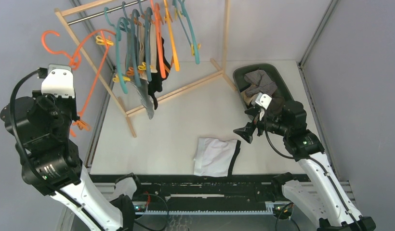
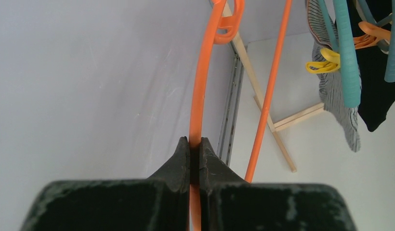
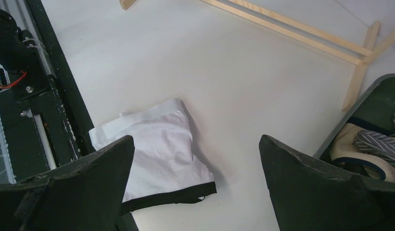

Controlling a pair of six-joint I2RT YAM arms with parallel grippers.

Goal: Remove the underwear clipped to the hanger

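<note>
An orange hanger (image 1: 91, 89) with no cloth on it is held at the left in the top view, a yellow clip and an orange clip on it. My left gripper is shut on one bar of this hanger. White underwear with a black waistband (image 1: 215, 157) lies flat on the table; the right wrist view shows the same underwear (image 3: 162, 149) below the fingers. Above the table near the basket, my right gripper stands open, nothing between its fingers.
A wooden rack (image 1: 174, 93) with a metal rail (image 1: 92, 15) carries several hangers, some with garments clipped on. The green basket (image 1: 237, 73) at the right holds loosely piled clothes. Bare table lies between rack and underwear.
</note>
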